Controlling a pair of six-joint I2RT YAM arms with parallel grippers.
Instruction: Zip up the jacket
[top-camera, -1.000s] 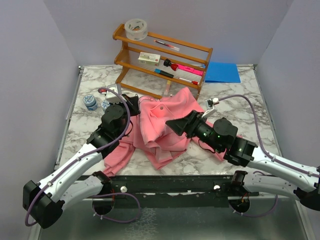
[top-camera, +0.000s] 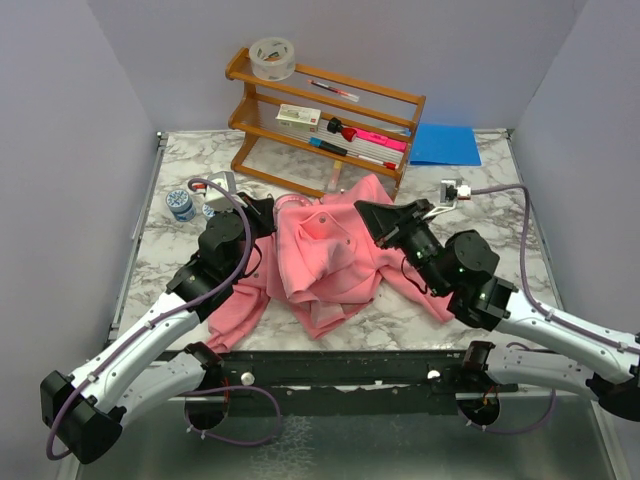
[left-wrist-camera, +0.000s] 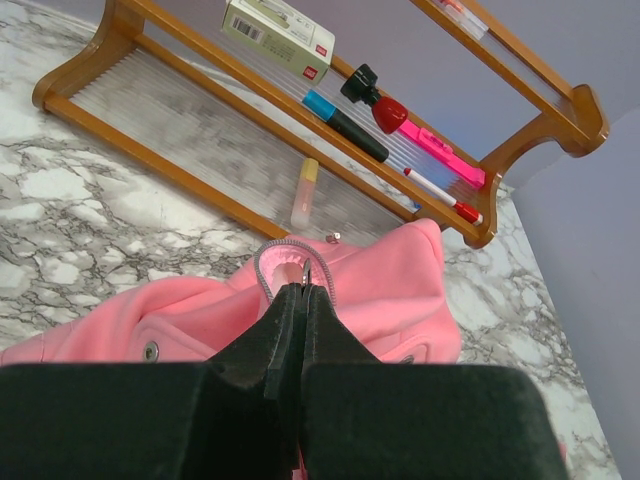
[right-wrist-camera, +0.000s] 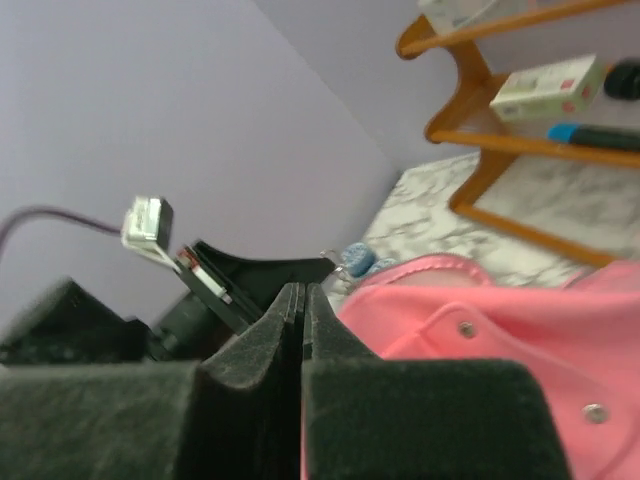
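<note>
A pink jacket (top-camera: 320, 260) lies crumpled in the middle of the marble table, its zipper tape looping upward in the left wrist view. My left gripper is shut at the jacket's upper left, at that zipper loop, with a small metal piece showing at its tips; whether it holds it I cannot tell. My right gripper is shut and raised above the jacket's right part, nothing visible between its fingers. In the right wrist view, blurred, snaps show on the pink fabric.
A wooden rack (top-camera: 250, 117) with pens, boxes and tape stands at the back. Two blue-labelled jars (top-camera: 180, 204) sit at left, and a blue folder (top-camera: 445, 145) lies at back right. The walls border both sides.
My right gripper has moved up the view and to the right, away from the jacket's middle. The left arm has shifted very slightly.
</note>
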